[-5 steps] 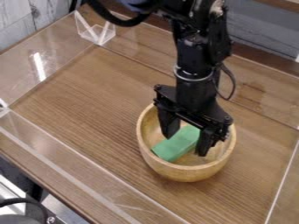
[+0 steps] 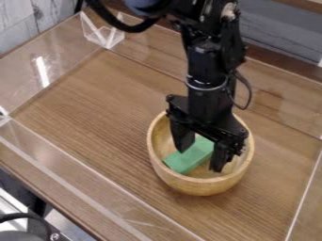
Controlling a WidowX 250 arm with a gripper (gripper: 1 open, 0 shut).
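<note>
A round yellow bowl point(image 2: 197, 184) stands on the wooden table, right of centre, with a green block point(image 2: 185, 159) inside it. My black gripper point(image 2: 201, 143) reaches down from the top into the bowl, open, its fingers on either side over the block's upper part. Whether they touch the block cannot be seen clearly.
The wooden table point(image 2: 75, 122) is clear to the left. A small clear plastic piece point(image 2: 104, 28) sits at the back left. Cables lie off the table's near left edge.
The arm and gripper have shifted very slightly within the bowl; the block and bowl look almost unmoved.
</note>
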